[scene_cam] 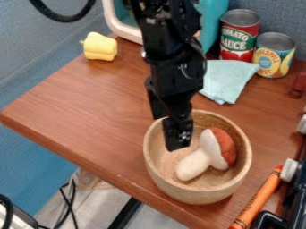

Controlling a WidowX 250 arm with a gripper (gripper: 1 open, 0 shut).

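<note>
A wooden bowl (180, 183) near the table's front holds a toy mushroom with a red cap (219, 145) and white stem (194, 164). My black gripper (177, 139) hangs over the bowl's back left part, just left of the mushroom and apart from it. Whether its fingers are open or shut is unclear in this view.
A yellow pepper (99, 47) sits at the back left. Behind are tomato (238, 38) and another can (274, 58), plus a pale cloth (227, 82). An orange crayon (257, 201) lies at the right. The table's left middle is clear.
</note>
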